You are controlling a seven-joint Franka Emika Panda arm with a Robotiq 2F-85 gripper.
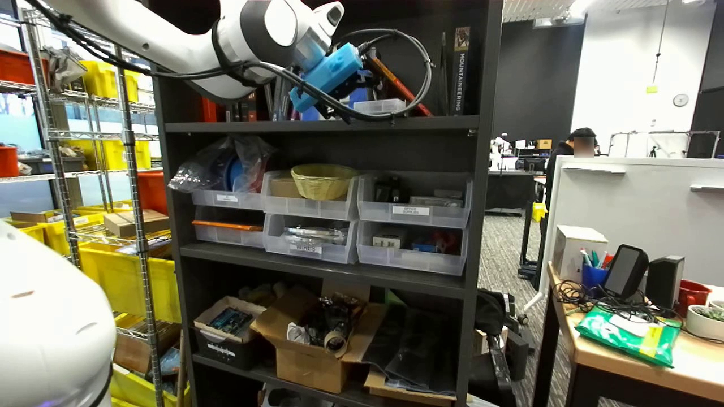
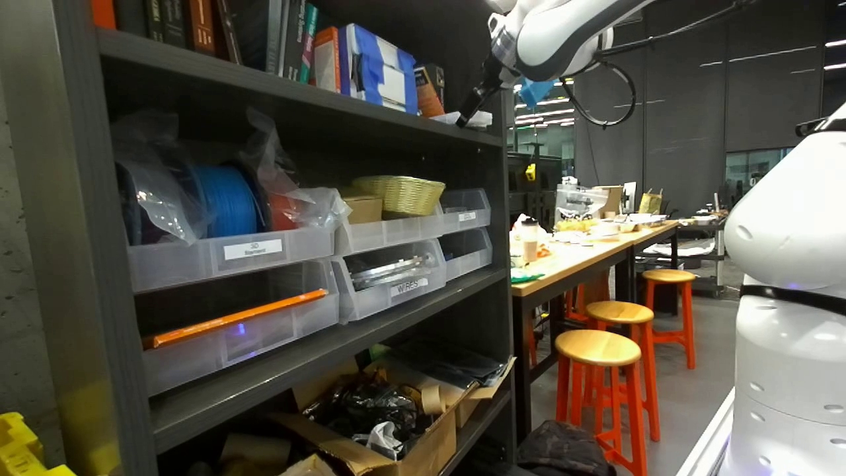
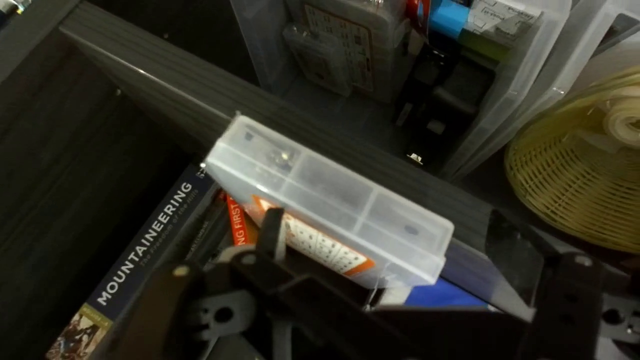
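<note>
A clear plastic compartment case (image 3: pixel 336 198) with an orange-edged label lies on the top shelf, its near side at the shelf's front edge. The same case (image 1: pixel 380 105) shows in exterior view 1, partly behind the arm's cable. My gripper is open in the wrist view, one finger at the left near the case's label side and the other at the right beyond its end. Nothing is gripped. In exterior view 2 the dark gripper (image 2: pixel 466 119) reaches down to the case (image 2: pixel 476 119) at the shelf's right end.
A Mountaineering book (image 1: pixel 459 71) and other books stand on the top shelf around the case. On the shelf below are clear bins (image 1: pixel 412 196) and a wicker basket (image 1: pixel 322 182). The shelf's right upright (image 1: pixel 483 203) is close by.
</note>
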